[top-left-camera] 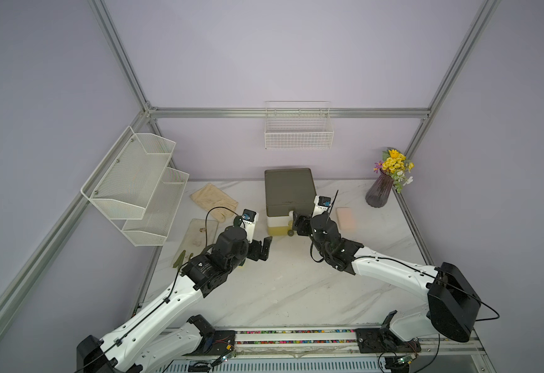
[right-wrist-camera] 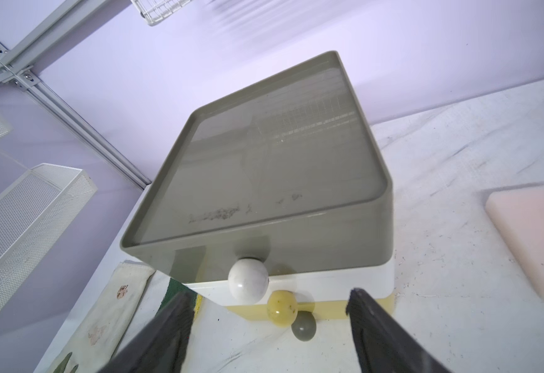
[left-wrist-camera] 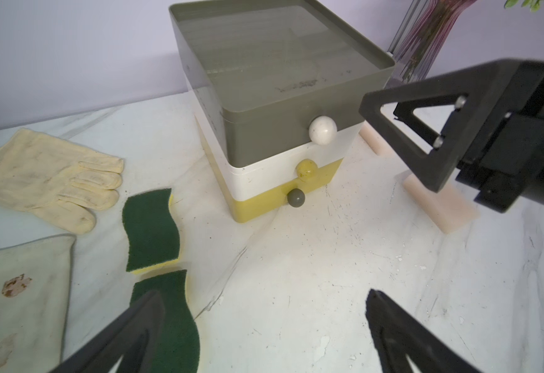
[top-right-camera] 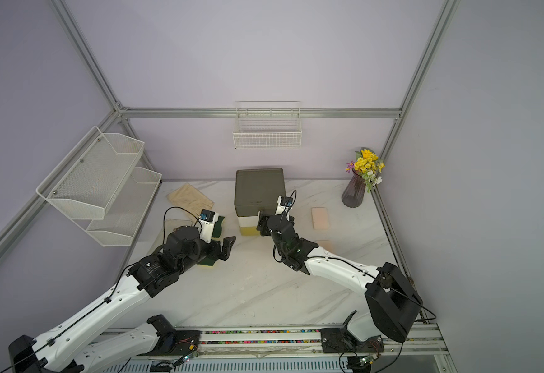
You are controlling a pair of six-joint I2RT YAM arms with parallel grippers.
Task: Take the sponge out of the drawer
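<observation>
A stacked drawer box has a grey-green top tier (left-wrist-camera: 265, 80), a white middle drawer (left-wrist-camera: 259, 177) and a yellow bottom drawer (left-wrist-camera: 247, 208). All look closed, each tier flush with the others. White (right-wrist-camera: 247, 281), yellow and dark knobs stick out in front. Two green-topped yellow sponges (left-wrist-camera: 151, 230) lie on the table left of the box. My right gripper is part open in front of the box, with its fingers (right-wrist-camera: 160, 332) to either side of the knobs and nothing held. Left of it, my left gripper stands open and empty above the table.
Two pink blocks (left-wrist-camera: 436, 202) lie right of the box. A glove (left-wrist-camera: 48, 177) and a folded cloth (left-wrist-camera: 23, 298) rest at the left. A flower vase (top-left-camera: 379, 189) stands at the back right. The front table area is clear.
</observation>
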